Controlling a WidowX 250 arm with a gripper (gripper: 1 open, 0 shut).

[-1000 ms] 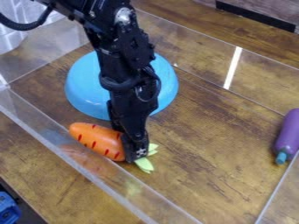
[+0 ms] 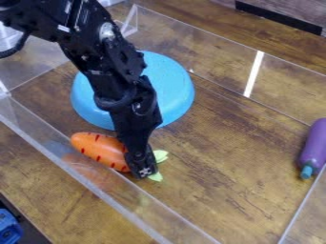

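My black gripper (image 2: 140, 160) reaches down from the top left to an orange toy carrot (image 2: 97, 146) lying on the wooden floor beside a clear plastic wall. Its fingers are at the carrot's leafy end, the pale green leaves showing to the right; whether they are closed on it is hard to tell. Behind the arm sits a light blue bowl (image 2: 173, 91), partly hidden.
A purple toy eggplant (image 2: 314, 143) lies at the right near the tray's edge. A blue object (image 2: 7, 227) is outside the wall at the lower left. The middle right of the wooden surface is clear.
The arm and gripper have shifted slightly left, and the carrot has moved a little up and left with them.
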